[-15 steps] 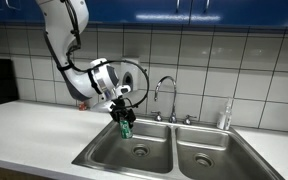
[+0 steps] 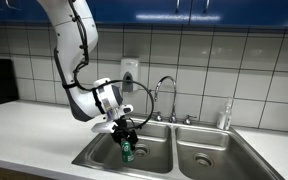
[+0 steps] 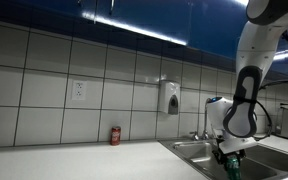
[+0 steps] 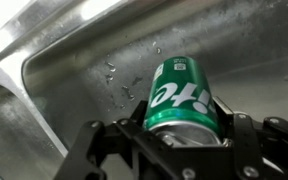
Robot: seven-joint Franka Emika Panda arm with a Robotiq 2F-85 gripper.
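A green can (image 4: 179,95) with white lettering fills the middle of the wrist view, its metal top toward the camera. My gripper is shut on it, with dark fingers on both sides. In exterior view 1 the can (image 2: 127,152) hangs upright from the gripper (image 2: 123,136), within the left basin of the sink (image 2: 156,142). From the other side, in exterior view 2, the can (image 3: 233,169) shows below the gripper (image 3: 230,156). Whether its base touches the basin floor I cannot tell.
A faucet (image 2: 165,90) and a clear bottle (image 2: 226,115) stand behind the sink. The right basin (image 2: 206,158) is empty. A red can (image 3: 115,135) stands on the counter (image 3: 74,160), which is otherwise largely clear. A dispenser (image 3: 169,97) is on the wall.
My gripper and the green can have moved down, from above the sink's left side into the left basin. The can has stayed in the gripper.
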